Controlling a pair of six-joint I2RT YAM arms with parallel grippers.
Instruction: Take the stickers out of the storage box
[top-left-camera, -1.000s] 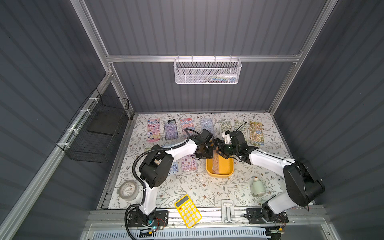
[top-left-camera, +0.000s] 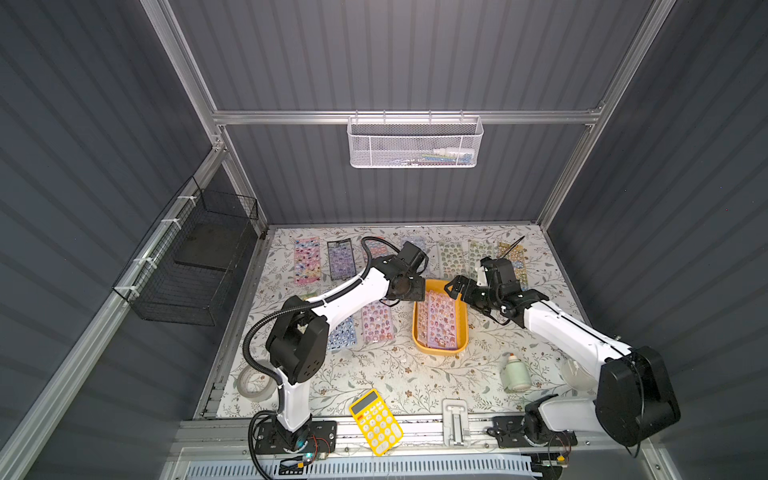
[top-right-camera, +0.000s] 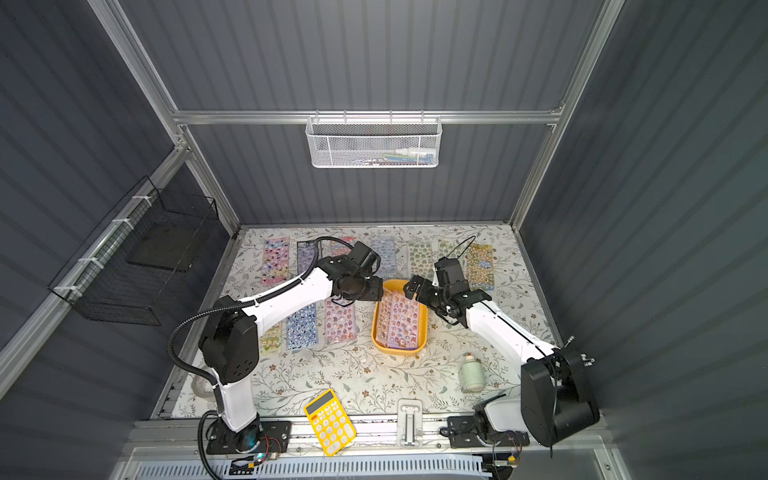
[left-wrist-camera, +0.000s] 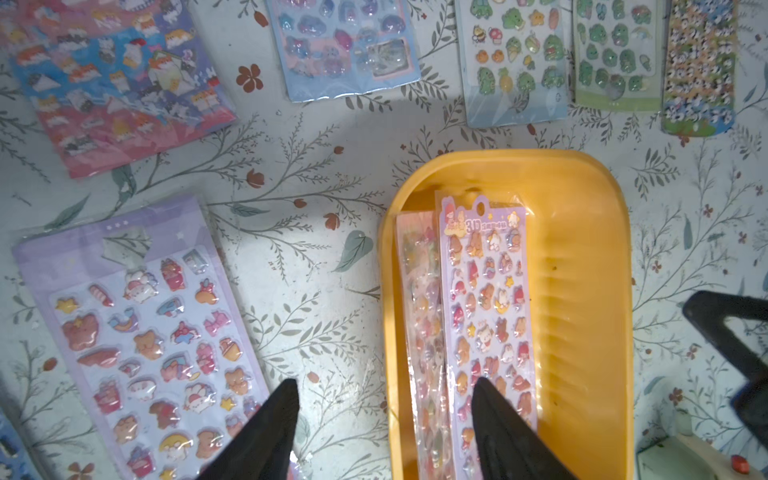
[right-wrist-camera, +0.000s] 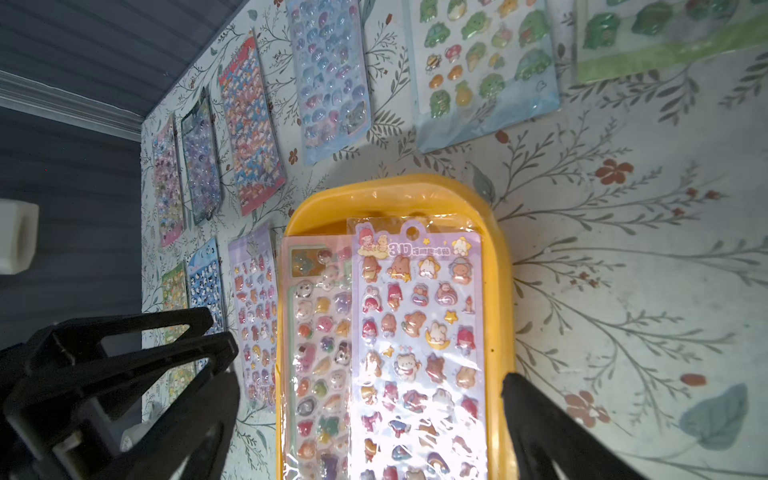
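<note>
A yellow storage box (left-wrist-camera: 588, 320) stands mid-table. Two sticker packs show inside it: a lilac "3D" sticker sheet (right-wrist-camera: 420, 336) lies partly over a pinkish sticker sheet (right-wrist-camera: 316, 352), both towards the box's left side. My left gripper is open above the box's left wall, its fingers apart with nothing held between them. My right gripper also stands open, above the box on its right side, and holds nothing. Whether more sheets lie beneath these two cannot be seen.
Several sticker sheets lie flat behind and left of the box, among them a pink-lilac sheet (left-wrist-camera: 164, 352) and a green frog sheet (left-wrist-camera: 512, 64). A pale green bottle (top-left-camera: 516, 374) stands front right, a yellow calculator (top-left-camera: 376, 421) at the front edge. Table space before the box is free.
The right gripper has moved right, away from the left one. The upper sheet, seen narrow and steep before, now lies broad and flatter in the box. The left gripper has risen slightly.
</note>
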